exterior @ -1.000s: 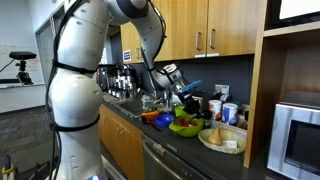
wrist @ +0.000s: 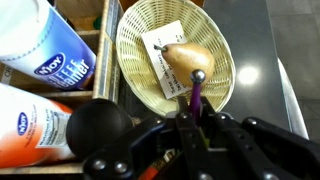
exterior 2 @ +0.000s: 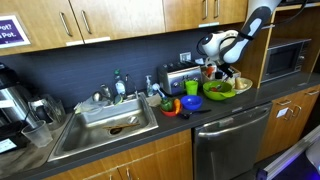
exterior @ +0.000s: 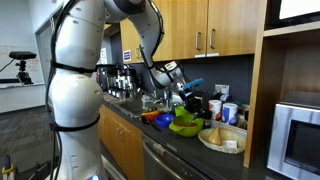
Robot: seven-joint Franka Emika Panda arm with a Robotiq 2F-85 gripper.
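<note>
In the wrist view my gripper is shut on a slim purple item that has a round metallic end and points away from the camera. What lies below its held part is hidden by the black gripper body. Exterior view 1 has the arm reaching down over a light green bowl on the dark counter; the gripper there is small and dark. From the other side, the bowl shows under the arm, with reddish contents too small to make out.
A wicker basket holding a brown pear-shaped thing stands beside the bowl. White-and-blue canisters line the back. A blue bowl and colourful vegetables sit nearer the sink. Bare counter runs in front.
Over the bowl, the arm and gripper have shifted slightly. The bowl's inside still shows red, as before; the basket and canisters stay put.
</note>
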